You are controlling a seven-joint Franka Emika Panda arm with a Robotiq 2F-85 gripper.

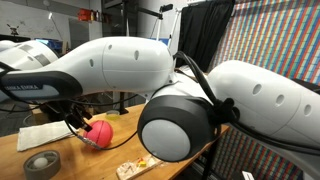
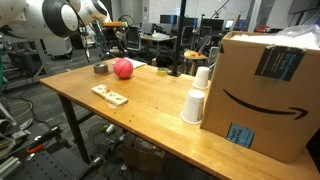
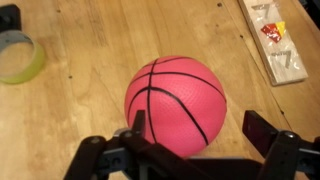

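Observation:
A pink-red ball with black basketball lines rests on the wooden table, seen also as the red ball in exterior view 1 and the ball in exterior view 2. My gripper is open over it. In the wrist view the two dark fingers stand apart at the ball's left and right near edges, with no clear grip on it. Whether either finger touches the ball cannot be told.
A tape roll lies to the ball's left in the wrist view, and a pale wooden block with printed markings at upper right. White cups and a big cardboard box stand at the table's other end. Mid-table is clear.

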